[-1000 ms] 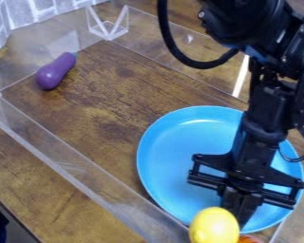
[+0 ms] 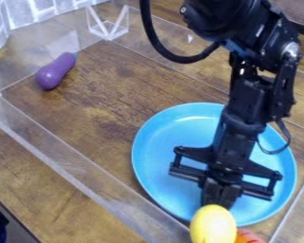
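My black gripper (image 2: 220, 197) reaches down over a blue plate (image 2: 161, 142) on the right, its tips low near the plate's front part. A yellow rounded object (image 2: 213, 226) sits at the bottom edge, just in front of the tips, partly covering them; whether they touch it I cannot tell. A red-orange object (image 2: 249, 236) shows behind it at the lower right, partly cut off. The fingertips are largely hidden.
A purple eggplant-like object (image 2: 56, 71) lies at the upper left on the wooden table (image 2: 79, 123). Clear plastic walls run along the left and front. The table's middle left is clear.
The arm has shifted slightly left compared with a second ago. The plate has moved a little left too, and more of the red-orange object shows.
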